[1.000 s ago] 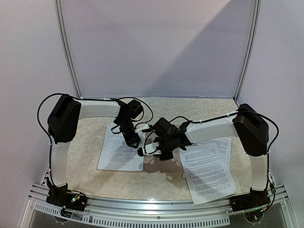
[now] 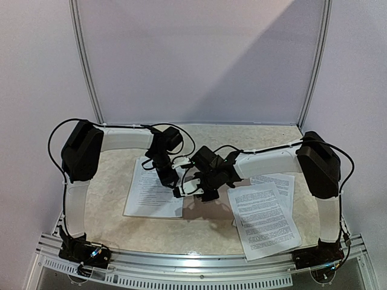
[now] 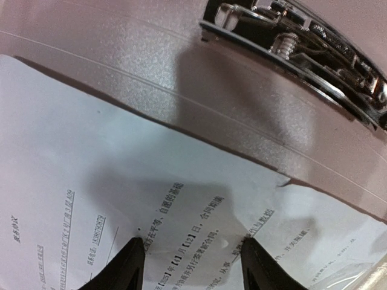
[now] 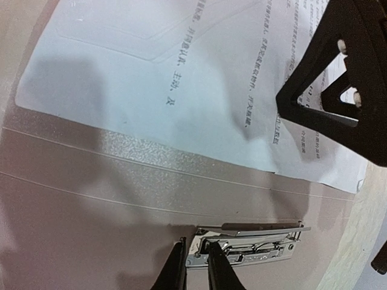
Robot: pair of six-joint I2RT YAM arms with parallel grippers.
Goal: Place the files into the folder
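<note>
A pink folder lies open mid-table, with a paper stack on its left part. In the left wrist view my left gripper is part open over this printed sheet, its fingertips at the paper. A metal clip sits on the folder beside the sheet's edge. In the right wrist view my right gripper is at the left end of the clip; its fingers look close together on that end, partly hiding it.
Loose printed sheets lie at the right, reaching the front edge. Both arms meet over the middle of the table. Bare table shows at the back and front left.
The right arm shifted slightly to the left over the last second. The left arm looks unchanged.
</note>
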